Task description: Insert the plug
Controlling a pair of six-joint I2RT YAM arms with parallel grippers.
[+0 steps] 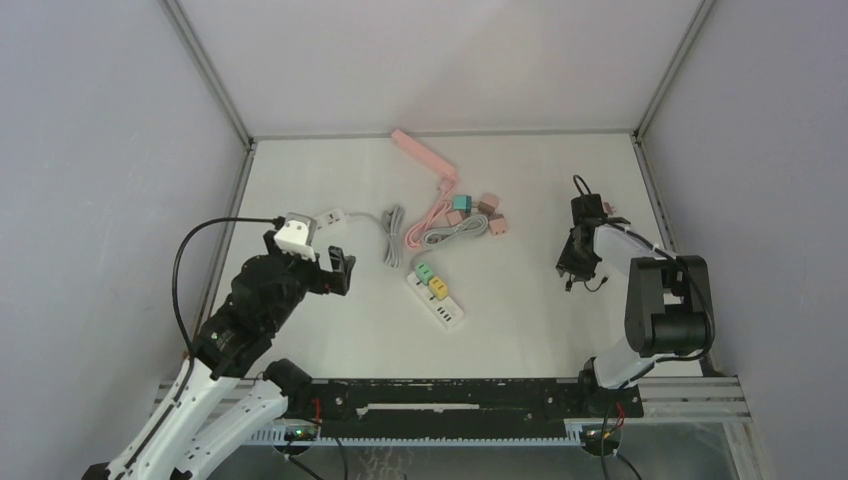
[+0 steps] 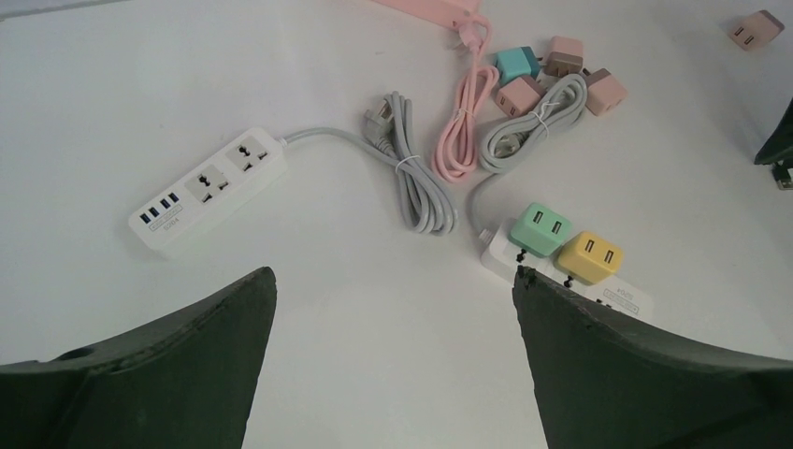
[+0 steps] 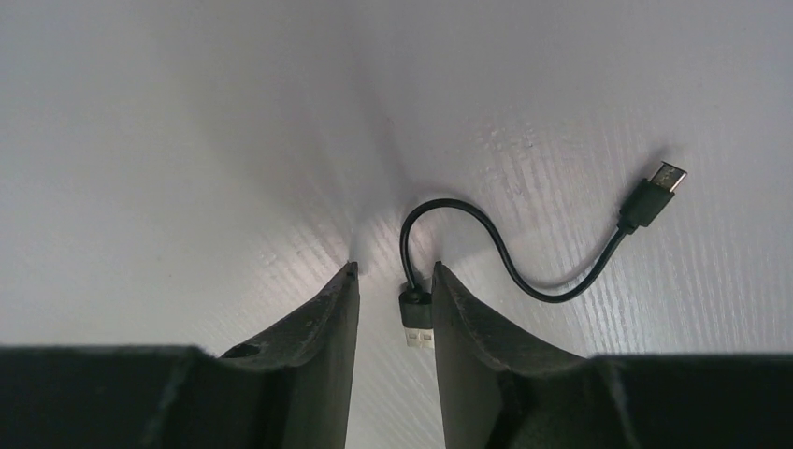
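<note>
A short black USB cable (image 3: 500, 245) lies curved on the white table. Its USB plug (image 3: 417, 313) sits between the fingertips of my right gripper, close to the right finger (image 3: 458, 323) and with a clear gap to the left one. The right gripper is partly open; whether that finger touches the plug, I cannot tell. The small connector (image 3: 652, 196) at the cable's other end rests off to the right. Over on the left side, my left gripper stands wide open and empty above the table.
A white power strip (image 1: 446, 313) carries a green adapter (image 1: 424, 272) and a yellow adapter (image 1: 438, 288). Another white strip (image 2: 178, 221), a pink strip (image 1: 425, 154) and coiled cords are farther back. A pink adapter (image 2: 756, 31) stands behind the right gripper. Table between arms is clear at front.
</note>
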